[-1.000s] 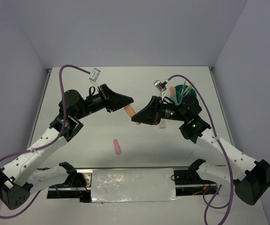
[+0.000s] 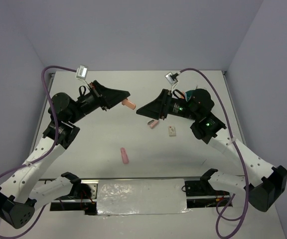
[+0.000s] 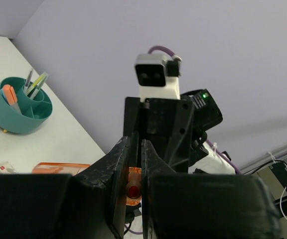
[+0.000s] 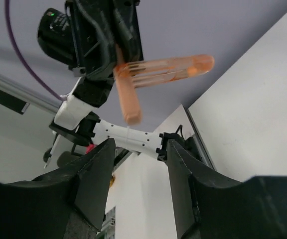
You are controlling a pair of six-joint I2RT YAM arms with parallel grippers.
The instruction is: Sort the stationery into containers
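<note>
My left gripper [image 2: 124, 97] is shut on an orange item [image 2: 129, 103], whose end sticks out below the fingers. In the right wrist view, a clear, forked part with orange in it juts sideways from this orange item [image 4: 127, 97]; blur hides what exactly it is. Facing it, a short gap away, my right gripper stands open with nothing between its fingers. A teal pen holder [image 3: 15, 121] contains pens and an orange marker [image 3: 10, 94]. On the table lie a pink item [image 2: 124, 155], a smaller pinkish piece [image 2: 153, 123] and a pale eraser-like block [image 2: 172, 131].
In the top view my right arm [image 2: 199, 104] covers most of the pen holder. The white table [image 2: 83, 154] is clear at the left. Walls stand on both sides and behind.
The left gripper has shifted up and left, still carrying the item.
</note>
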